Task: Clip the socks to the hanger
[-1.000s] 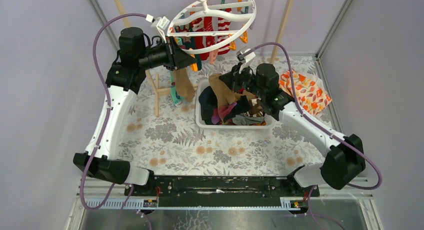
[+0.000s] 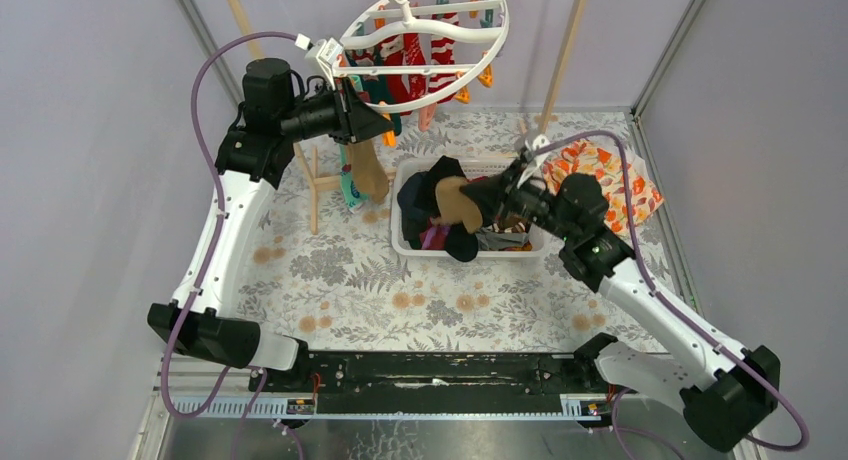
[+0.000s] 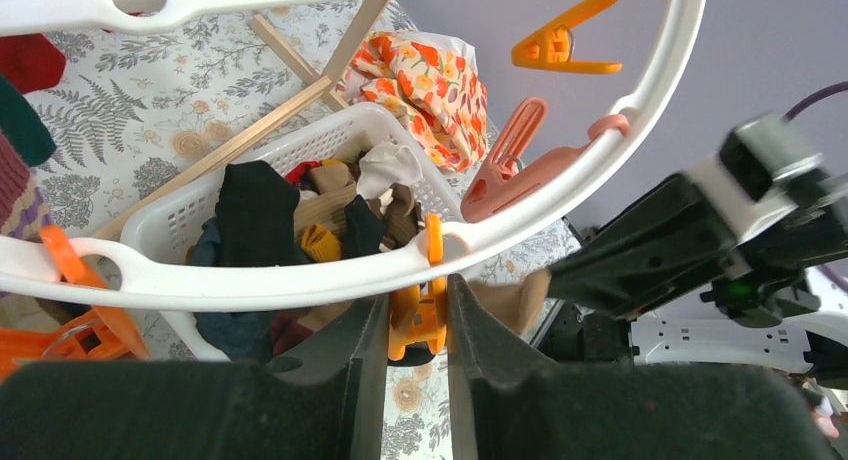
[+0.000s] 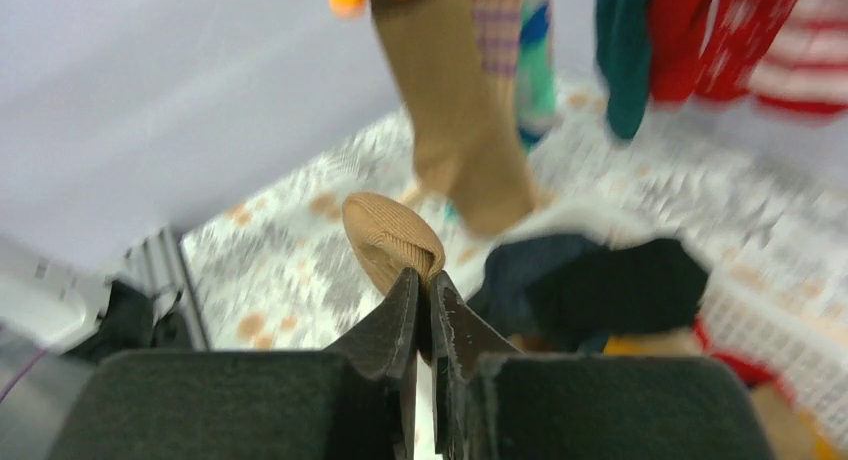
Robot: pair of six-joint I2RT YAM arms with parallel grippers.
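The white round hanger (image 2: 430, 104) carries colored clips, with several socks hanging from it. My left gripper is shut on an orange clip (image 3: 430, 305) at the hanger's near rim. My right gripper is shut on a tan sock (image 4: 390, 235), held over the laundry basket (image 2: 468, 252), lower right of the left gripper in the top view. Another tan sock (image 2: 366, 170) hangs below the left side of the hanger. The right wrist view is blurred.
The basket holds dark and colored socks. An orange floral cloth (image 2: 610, 185) lies at the right. A wooden stand (image 2: 315, 190) is at the left. The patterned floor is clear in front of the basket.
My right gripper has moved down and toward the front in the top view, bringing the tan sock out from where it lay over the basket's contents. The left arm has stayed still.
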